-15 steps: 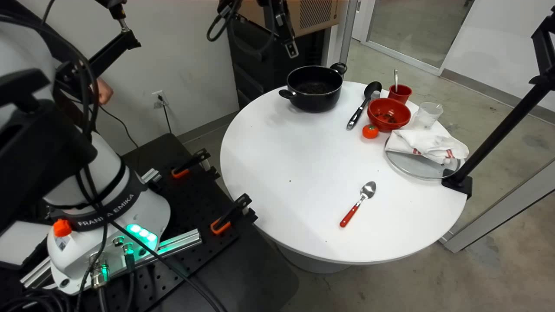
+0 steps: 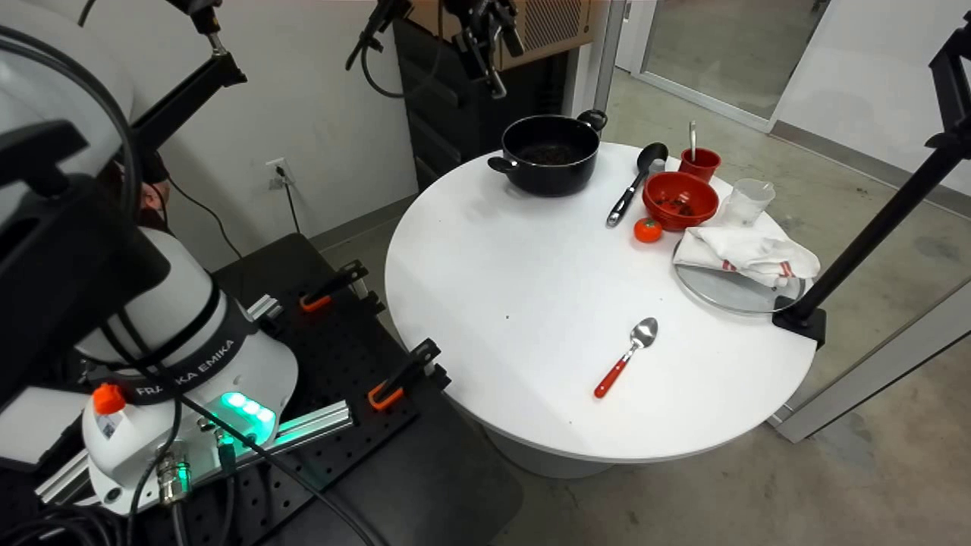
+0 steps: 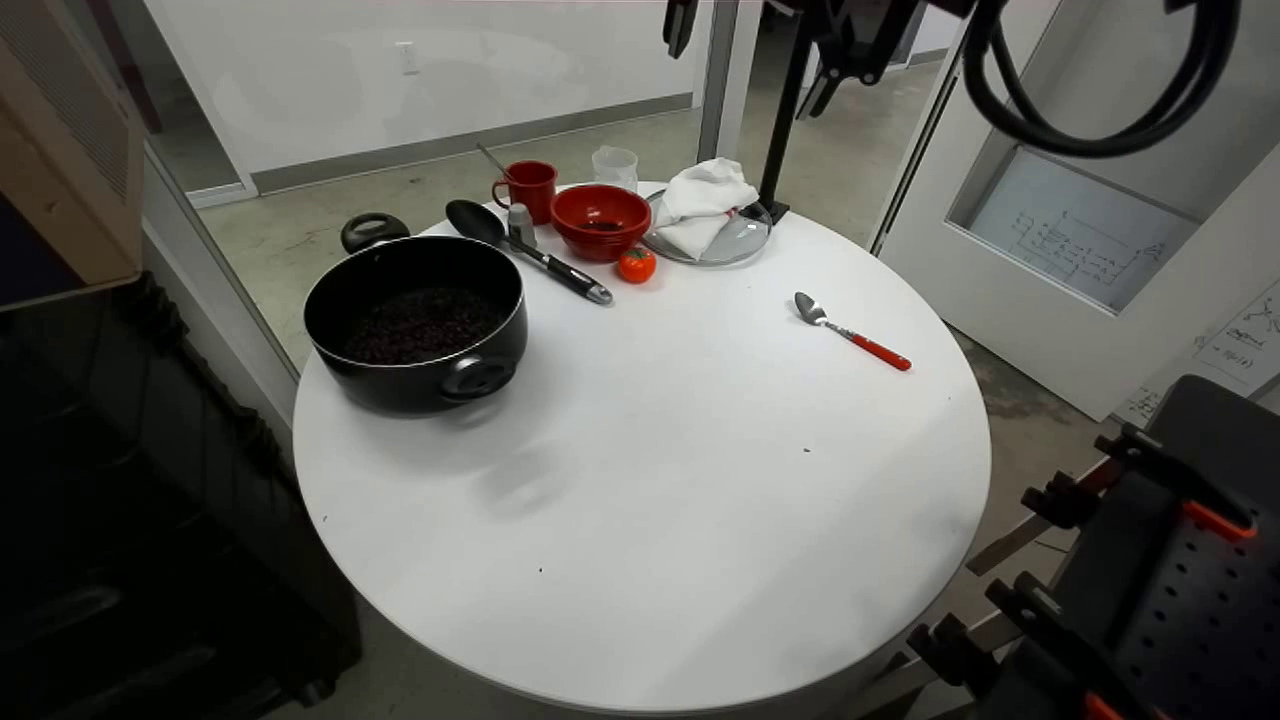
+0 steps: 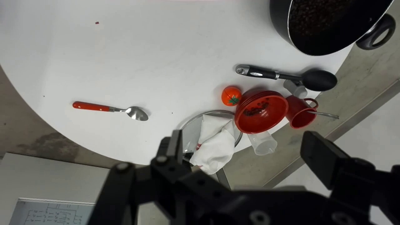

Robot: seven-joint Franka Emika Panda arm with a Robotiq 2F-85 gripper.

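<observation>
High above the table, my gripper stands open, its fingers wide apart with nothing between them. It shows at the top edge of exterior view 2 as well, well clear of every object. A red-handled spoon (image 2: 628, 356) lies alone on the near part of the tabletop. Toward the back sits a black pot (image 3: 414, 324) with dark beans inside. Red stacked bowls (image 4: 261, 112) hold a few beans at the bottom. Touching or close beside them is a small tomato (image 4: 231, 96). A black serving spoon (image 4: 318, 80) rests between pot and bowls.
Near the table's edge stand a red mug (image 3: 529, 190) with a utensil in it and a clear cup (image 2: 749, 200). A white cloth (image 2: 744, 251) covers part of a glass lid (image 2: 724, 293). A black post (image 2: 878, 205) rises there. The middle of the white table (image 2: 519, 300) is clear.
My gripper has turned and shifted slightly left at the top of exterior view 1. Cables by the arm's base have swung. The objects on the table have not moved.
</observation>
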